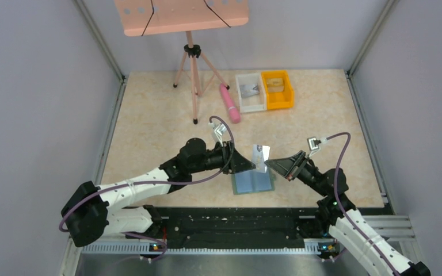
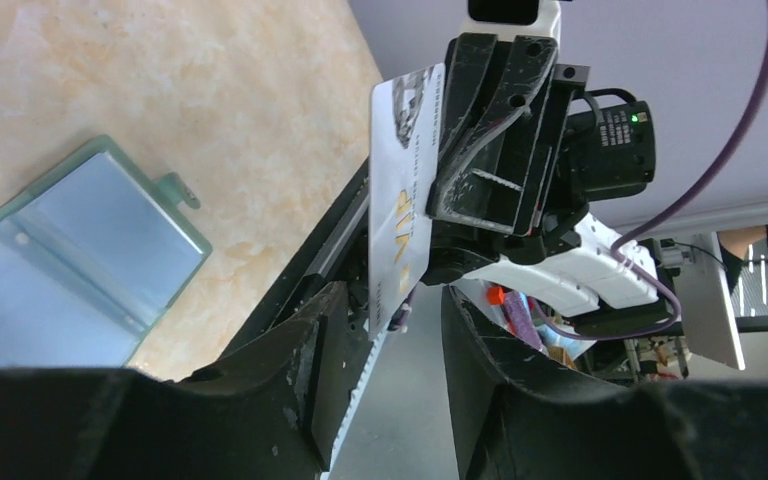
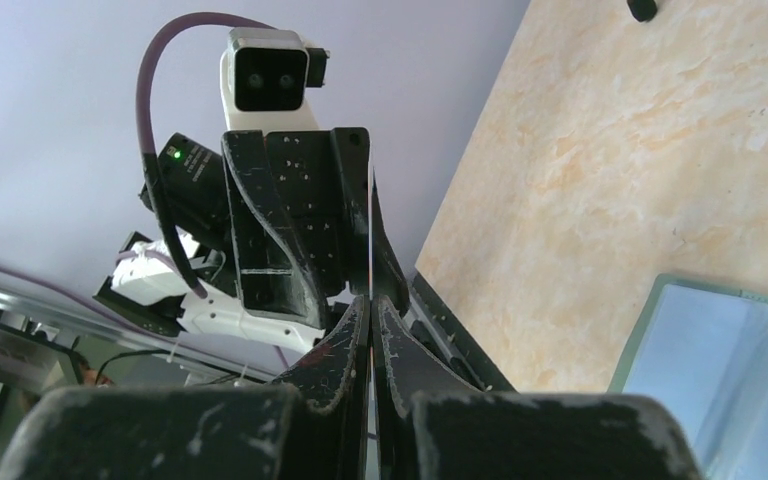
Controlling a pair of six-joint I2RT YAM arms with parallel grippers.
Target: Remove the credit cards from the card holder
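Observation:
A pale printed card [image 1: 260,158] stands between the two grippers, above the blue card holder [image 1: 253,181], which lies open on the table with a green border. My right gripper is shut on the card, which appears edge-on as a thin line between its fingers. In the left wrist view the card [image 2: 403,190] shows its printed face, and its lower edge reaches toward the gap of my left gripper. Those left fingers [image 2: 332,320] are apart, with clear space on the card's right side; whether one touches the card cannot be told.
At the back, a white bin [image 1: 252,105] with a card-like item inside adjoins a yellow bin [image 1: 280,102]. A pink bottle-like object [image 1: 230,106] lies beside them, near a pink tripod stand [image 1: 193,80]. Table on both sides of the holder is free.

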